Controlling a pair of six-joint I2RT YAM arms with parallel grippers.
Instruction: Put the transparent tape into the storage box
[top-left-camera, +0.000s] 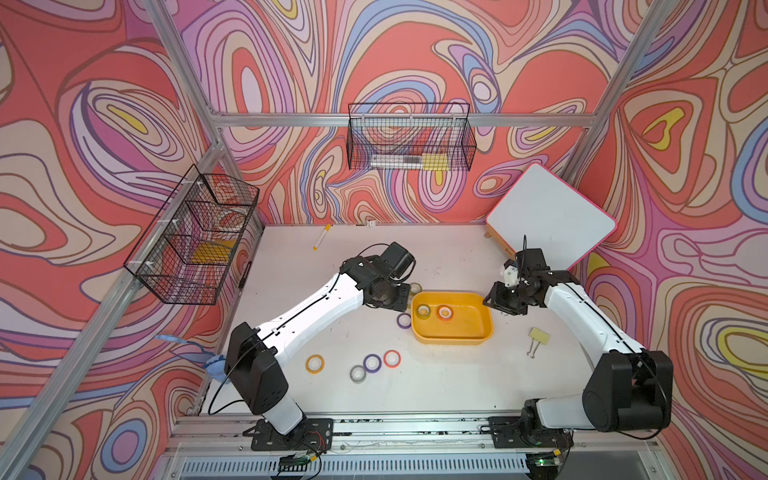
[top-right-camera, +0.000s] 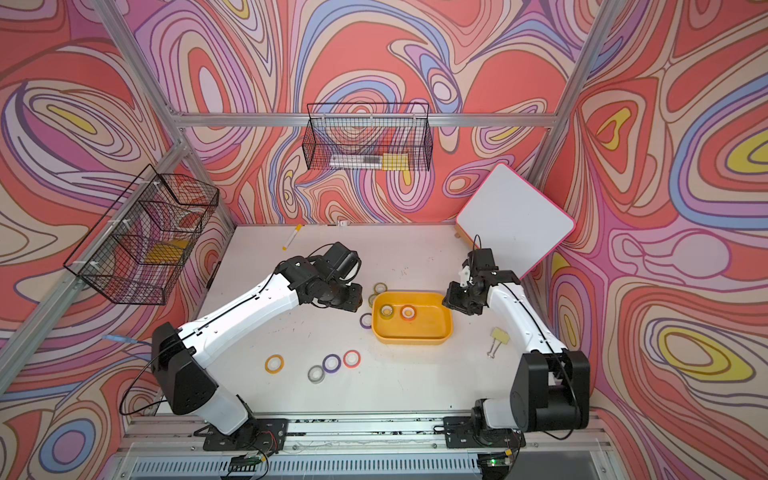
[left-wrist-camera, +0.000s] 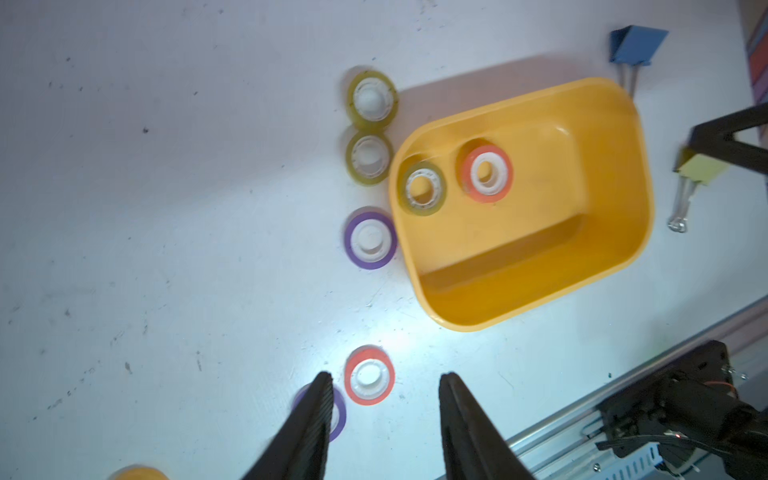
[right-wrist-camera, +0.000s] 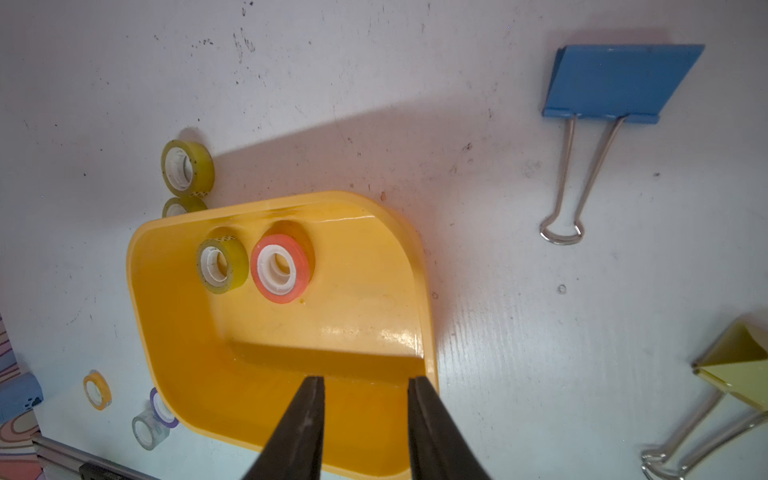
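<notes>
The yellow storage box (right-wrist-camera: 352, 288) holds a green-yellow tape (right-wrist-camera: 232, 265) and a red tape (right-wrist-camera: 290, 279). Outside it, two green-yellow tapes (left-wrist-camera: 382, 97) lie beside its left end, with purple (left-wrist-camera: 384, 237), red (left-wrist-camera: 383, 367) and other rolls on the table. My left gripper hangs open left of the box, nothing between its fingers. My right gripper is over the box's right end, fingers apart and empty.
Blue (right-wrist-camera: 609, 80) and yellow (right-wrist-camera: 740, 360) binder clips lie right of the box. A white board (top-left-camera: 550, 212) stands at back right; wire baskets (top-left-camera: 410, 136) hang on the frame. The back-left table is fairly clear.
</notes>
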